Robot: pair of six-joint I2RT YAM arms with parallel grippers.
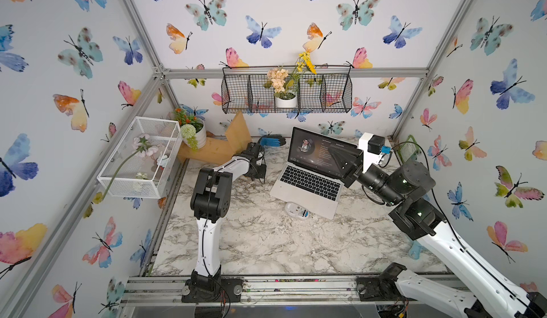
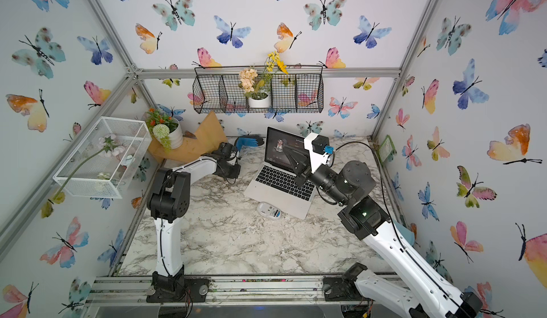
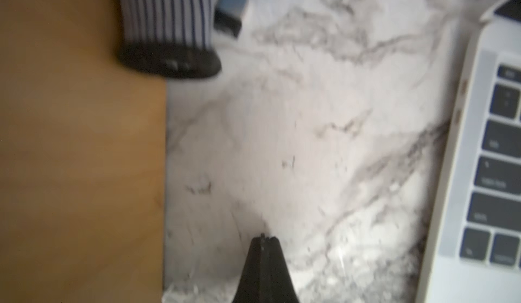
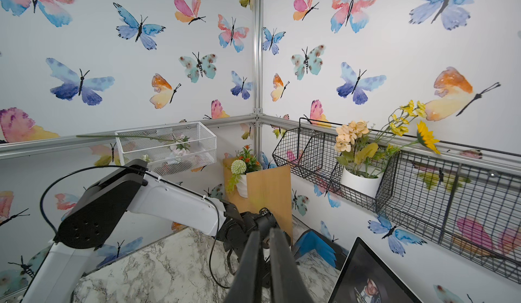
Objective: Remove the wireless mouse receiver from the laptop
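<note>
The laptop [image 1: 307,187] stands open on the marble table, screen lit, with a white mouse [image 1: 297,210] in front of it. My left gripper points down over the table between a wooden board [image 3: 81,156] and the laptop's left side [image 3: 450,205]; it is shut with nothing showing between its fingers. My right gripper is raised in front of the laptop's screen, pointing left, shut with nothing visible between its fingers. I cannot make out a receiver on the laptop.
A black wire basket [image 1: 310,93] with flowers hangs at the back. A white mesh basket [image 1: 122,187] and a potted plant [image 1: 193,135] are at the left. The front of the table is clear.
</note>
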